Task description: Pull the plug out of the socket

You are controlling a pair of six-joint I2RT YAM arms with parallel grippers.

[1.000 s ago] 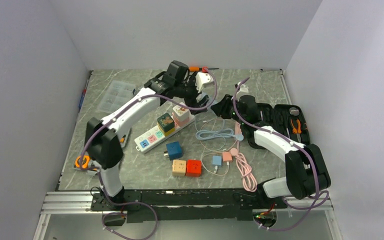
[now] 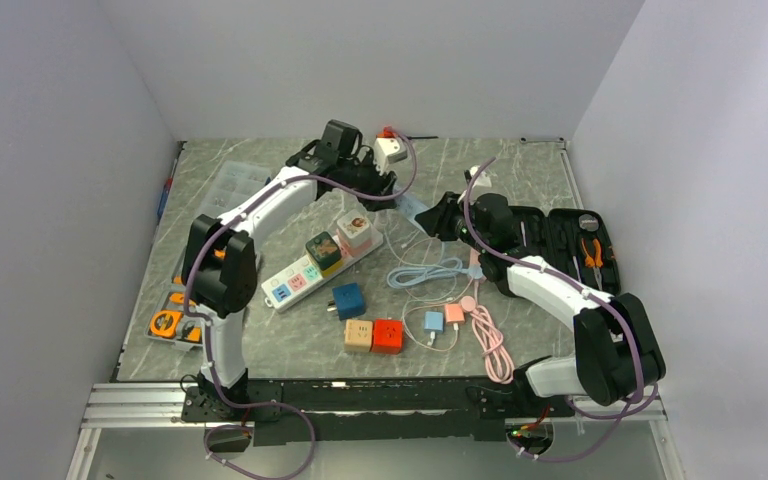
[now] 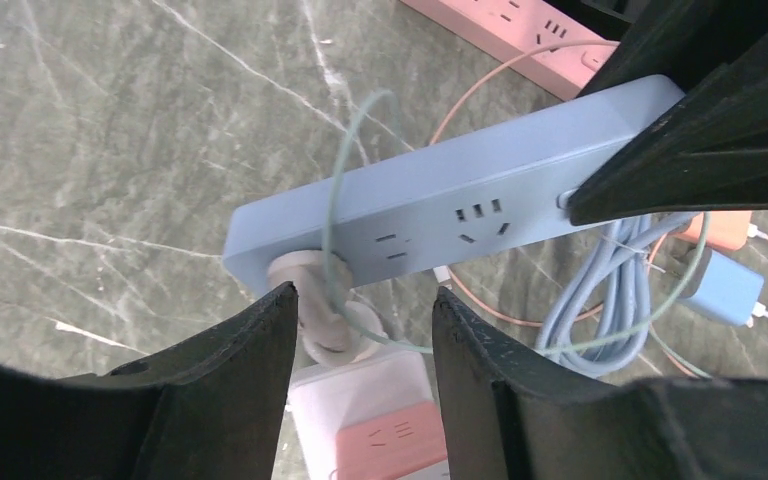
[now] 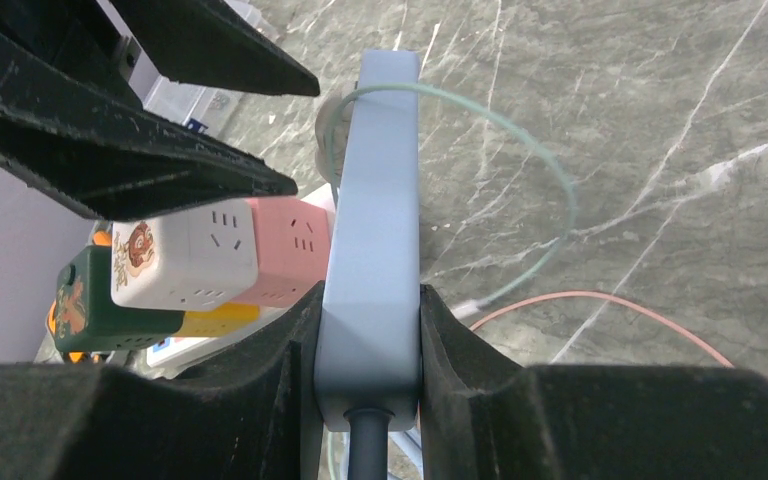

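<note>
My right gripper (image 2: 440, 218) is shut on one end of a pale blue power strip (image 4: 370, 230), held in the air. A whitish plug (image 3: 315, 300) sits at the strip's other end on its socket face, with a pale cable (image 3: 345, 160) looping from it. My left gripper is part open beside that plug, its fingertips apart; in the left wrist view the plug is at the left fingertip, and whether it touches is unclear.
A white strip with stacked cube adapters (image 2: 295, 282) lies below left. Loose blue, beige and red adapters (image 2: 387, 336), coiled cables, a pink strip, and a black tool case (image 2: 585, 250) lie around on the marble table.
My left arm has moved left and slightly up in the top view, away from the strip's middle. My right arm has shifted slightly left with the strip.
</note>
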